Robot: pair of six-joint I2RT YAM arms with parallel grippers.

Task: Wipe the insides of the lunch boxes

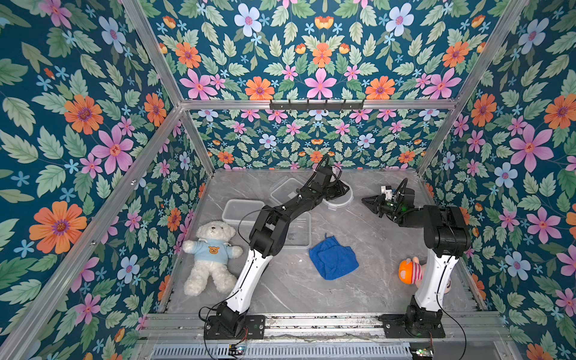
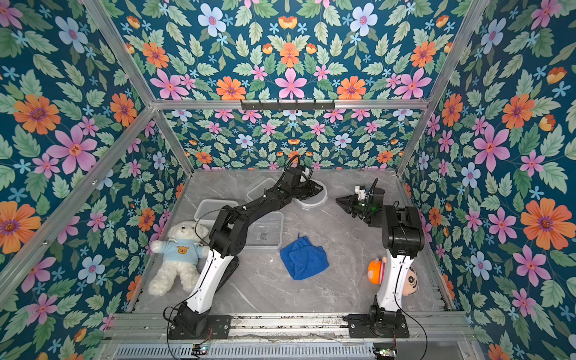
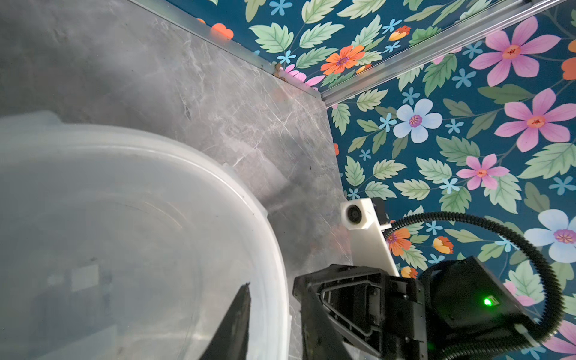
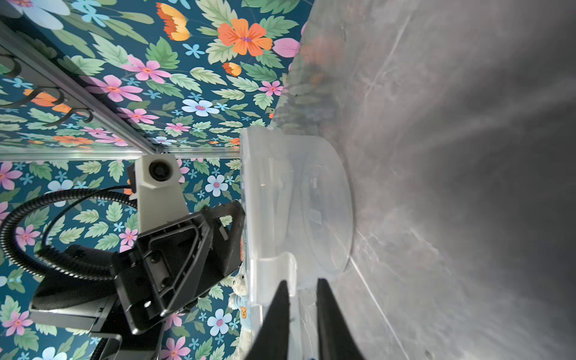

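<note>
At the back centre is a round clear lunch box [image 1: 340, 200]; my left gripper [image 1: 337, 190] is shut on it, its wall between the fingers in the left wrist view [image 3: 276, 324]. My right gripper [image 1: 367, 201] is right of the box and apart from it; its fingertips look close together, but how far open is unclear. Rectangular clear boxes stand at the middle left [image 1: 243, 205], behind the left arm [image 1: 286, 183] and under it [image 1: 300, 238]. A crumpled blue cloth [image 1: 333, 258] lies front centre.
A white teddy bear [image 1: 210, 264] lies at the left, and an orange-hatted doll [image 1: 409, 271] beside the right arm's base. Bare table lies between the cloth and the right gripper. Patterned walls close in the back and sides.
</note>
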